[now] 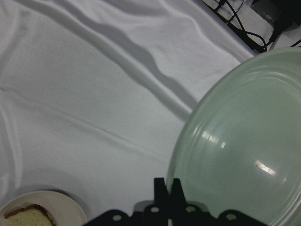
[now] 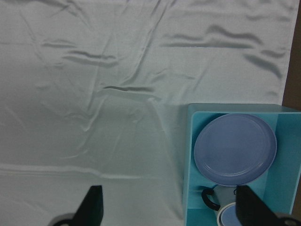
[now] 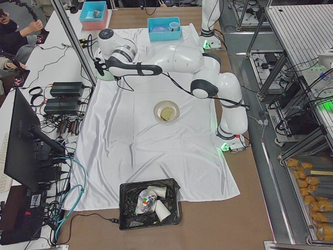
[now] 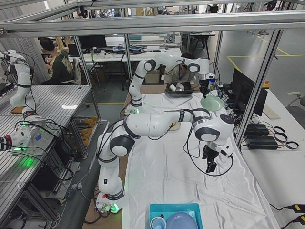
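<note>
A pale green plate (image 4: 211,103) is gripped at its rim by my left gripper, filling the right of the left wrist view. A small plate (image 1: 66,209) with a slice of bread (image 1: 29,217) lies on the white cloth, at lower left in that view. My right gripper stands open above the cloth near a blue bin (image 2: 197,111), which holds a blue plate (image 2: 235,148) and a mug (image 2: 226,207).
A black bin (image 3: 150,224) with paper cups and a bag sits at one end of the cloth (image 3: 156,146). A monitor, cables and black boxes line the side table. The cloth between is mostly clear.
</note>
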